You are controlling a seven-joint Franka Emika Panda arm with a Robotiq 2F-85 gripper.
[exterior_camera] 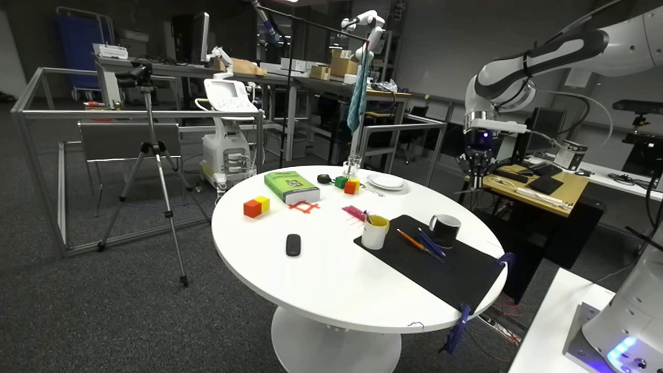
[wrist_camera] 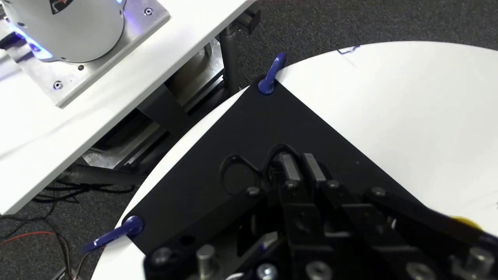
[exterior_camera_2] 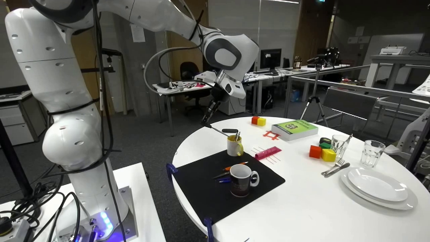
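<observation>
In the wrist view my gripper has its fingertips close together, shut on a dark tool with black handle loops (wrist_camera: pixel 225 173), perhaps scissors. Most of the tool is hidden by the fingers. A thin straight part (exterior_camera_2: pixel 220 131) sticks out from the gripper (exterior_camera_2: pixel 206 122) in exterior view 2. The gripper (exterior_camera: pixel 476 184) is raised above table height in exterior view 1. A black mat (exterior_camera: pixel 444 276) lies on the round white table (exterior_camera: pixel 329 283). On it are a dark mug (exterior_camera: pixel 445 232), pens (exterior_camera: pixel 417 240) and, at its edge, a white-and-yellow cup (exterior_camera: pixel 373 233) holding utensils.
Blue clamps (wrist_camera: pixel 272 74) grip the mat at the table edge. A green book (exterior_camera: pixel 292 186), coloured cubes (exterior_camera: pixel 252 208), a black mouse (exterior_camera: pixel 293 245), glasses (exterior_camera_2: pixel 371 153) and stacked plates (exterior_camera_2: pixel 377 185) stand elsewhere. The table's front left is clear in exterior view 1.
</observation>
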